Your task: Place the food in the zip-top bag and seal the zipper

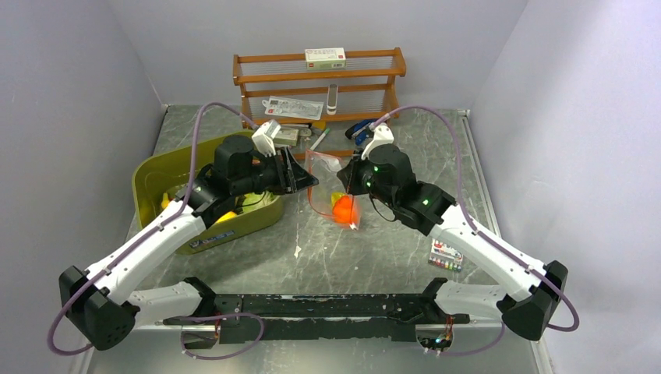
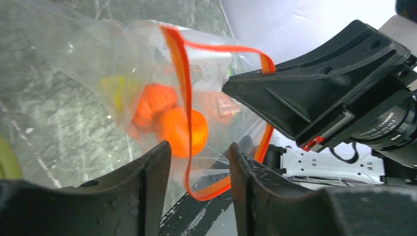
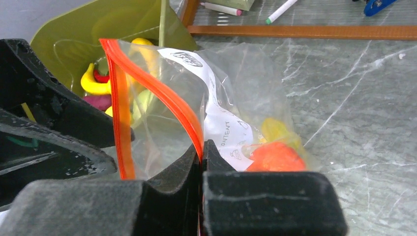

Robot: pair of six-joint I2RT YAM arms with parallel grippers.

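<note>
The clear zip top bag (image 1: pixel 319 204) has an orange zipper band (image 2: pixel 183 64) round its gaping mouth. Inside lie a round orange piece of food (image 2: pixel 189 132), a second orange-red piece (image 2: pixel 155 100) and something yellow (image 2: pixel 118 91). My right gripper is shut on the bag's rim, which runs between its fingertips. My left gripper stands part open at the opposite side of the mouth. Its fingers (image 2: pixel 156 169) are apart, with the zipper band showing in the gap but not clamped.
On the left stands a green bin (image 1: pixel 234 230) with more toy food, partly under my left arm. A wooden rack (image 1: pixel 316 76) is at the back. A marker box (image 1: pixel 446 254) lies at the right. The front middle of the table is clear.
</note>
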